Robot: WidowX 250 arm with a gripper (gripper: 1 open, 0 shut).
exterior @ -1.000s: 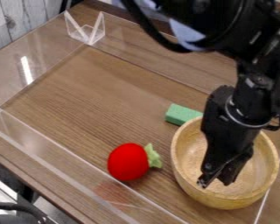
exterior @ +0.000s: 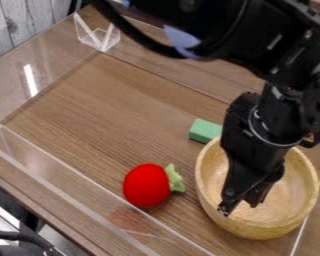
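My black gripper (exterior: 236, 180) reaches down from the top right into a pale yellow bowl (exterior: 263, 228) at the lower right, its fingertips low inside it. Whether anything sits between the fingers is hard to tell. A red tomato-like object (exterior: 145, 185) with green leaves lies left of the bowl. A green block (exterior: 203, 129) lies just above the bowl's upper left.
The wooden table (exterior: 103, 100) is clear across its middle and left. A clear plastic piece (exterior: 99, 33) stands near the far left corner. The table's edge and dark cables are at the lower left.
The arm and gripper have shifted slightly within and above the bowl. The red object and green block look unmoved.
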